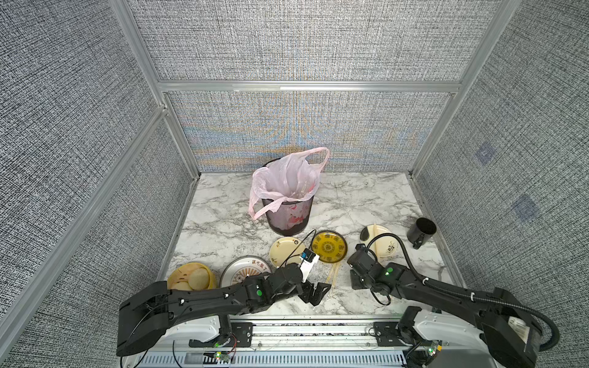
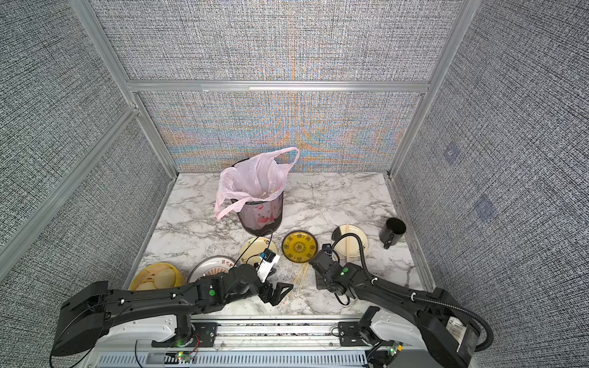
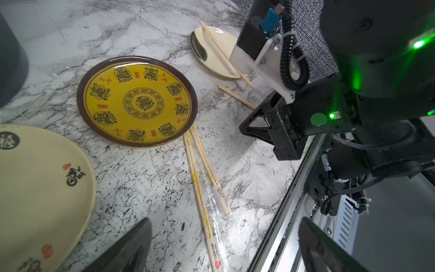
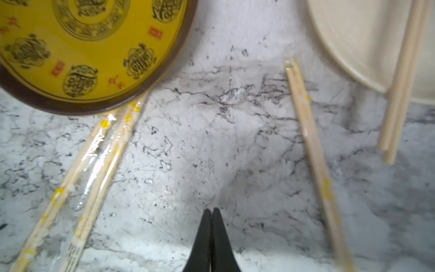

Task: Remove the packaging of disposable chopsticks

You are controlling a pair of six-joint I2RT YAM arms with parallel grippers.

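Note:
In the right wrist view, my right gripper is shut with bare tabletop around its tips. A wrapped pair of chopsticks lies to its right, outside the fingers; in the left wrist view only one end (image 3: 235,96) shows past the right gripper. Two more wrapped pairs, one (image 3: 198,195) longer in view and one (image 3: 209,165) beside it, rest side by side near the yellow plate, between the arms. My left gripper is open above the table, its fingers wide apart.
The yellow plate (image 3: 138,100) sits behind the wrapped pairs, a cream plate (image 3: 36,195) to its left. Bare chopsticks (image 4: 404,77) rest on the right-hand plate (image 1: 386,247). A bag-lined bin (image 1: 288,214) stands at the back; a black mug (image 1: 421,231) at far right.

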